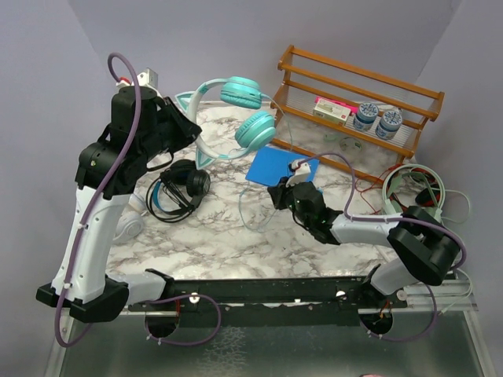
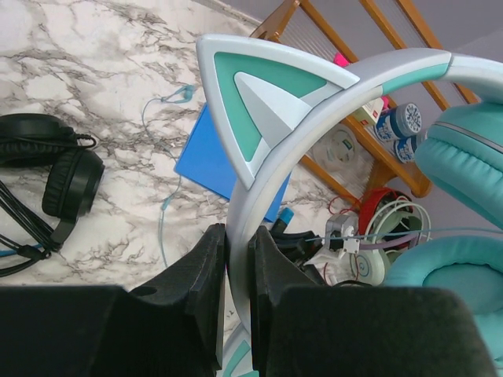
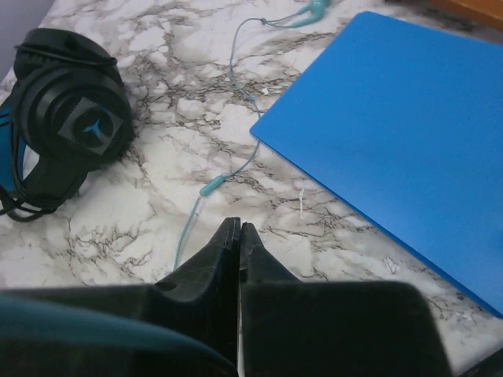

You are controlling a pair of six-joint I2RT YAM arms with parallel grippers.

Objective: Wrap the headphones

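White-and-mint cat-ear headphones [image 1: 255, 130] hang raised at the upper left of the table, my left gripper shut on their headband. A thin pale cable runs from them toward the table. My right gripper is low over the marble beside the blue board [image 3: 393, 133], its fingers closed with nothing visible between them. A light-blue earphone cable [image 3: 212, 185] lies on the marble under and beyond it.
Black headphones [image 1: 185, 188] lie at the left. A wooden rack [image 1: 357, 90] with jars stands at the back right. Green headphones [image 1: 424, 220] and tangled wires fill the right end. The front middle is mostly clear.
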